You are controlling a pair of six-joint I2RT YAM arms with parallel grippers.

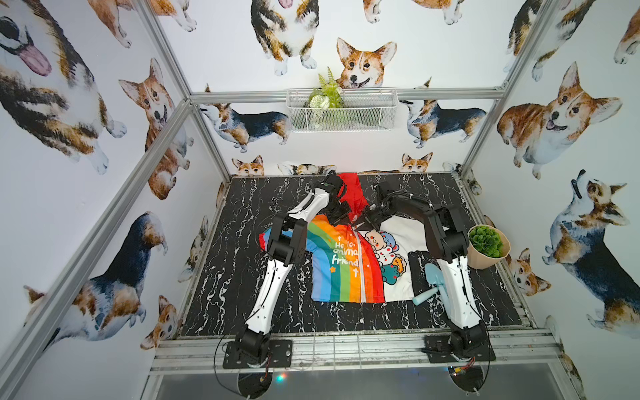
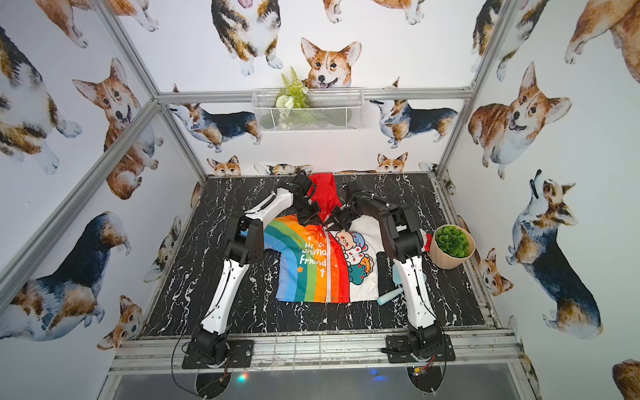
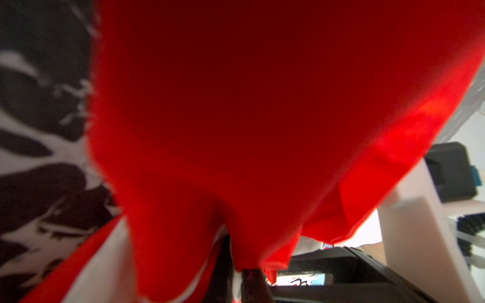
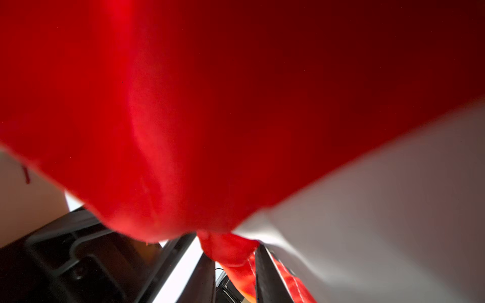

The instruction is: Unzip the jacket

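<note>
The jacket (image 1: 340, 266) lies flat on the table, rainbow-striped on one half and white with cartoon animals on the other, its red hood (image 1: 353, 190) toward the back wall. A pale zipper line (image 1: 362, 273) runs down its front. At the collar my left gripper is shut on red fabric with a white edge, the hood filling most of that wrist view. Facing it from the other side of the collar, my right gripper is open, with red cloth showing between and behind its fingers. The zipper pull cannot be made out.
A pale blue tool with a handle (image 1: 426, 295) lies beside the jacket, partly under the right arm. A potted plant (image 1: 488, 245) stands at the right edge. The black marbled table (image 1: 220, 286) is clear on the left.
</note>
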